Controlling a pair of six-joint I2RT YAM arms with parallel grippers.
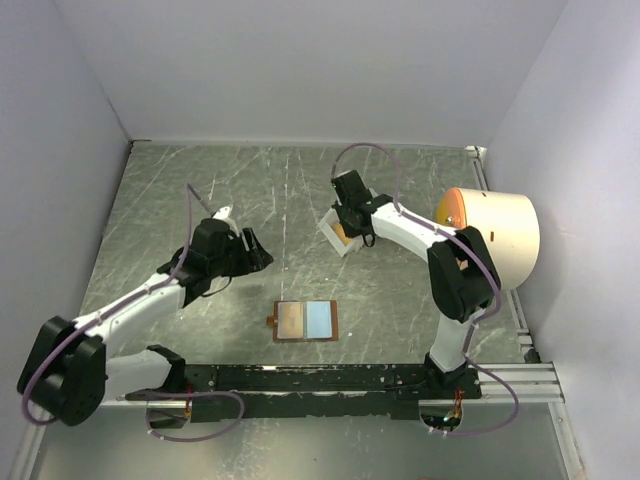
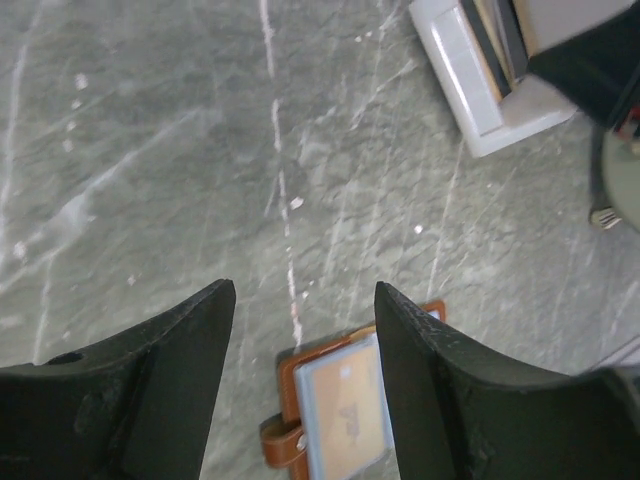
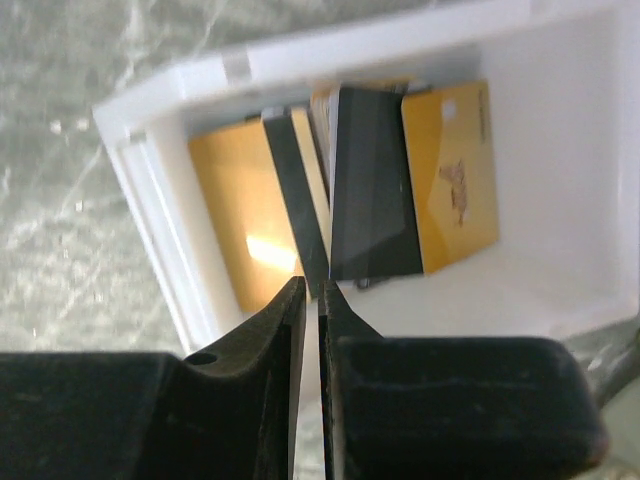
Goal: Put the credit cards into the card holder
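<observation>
The open brown card holder [image 1: 304,336] lies at the front of the table, its left panel tan and its right panel pale blue. In the left wrist view, the holder [image 2: 290,398] is partly hidden by a finger. Several cards, including a black card [image 3: 372,185] and an orange card [image 3: 452,178], are inside a white box [image 3: 330,52]. Behind and left of the holder, my left gripper is open and empty. My right gripper is over the box beside the cards, fingertips close together with a narrow gap, nothing visible between them.
A large cream cylinder with an orange end [image 1: 490,235] stands at the right edge of the table. The marble-patterned tabletop [image 1: 210,170] is clear at the back left and between the holder and the box.
</observation>
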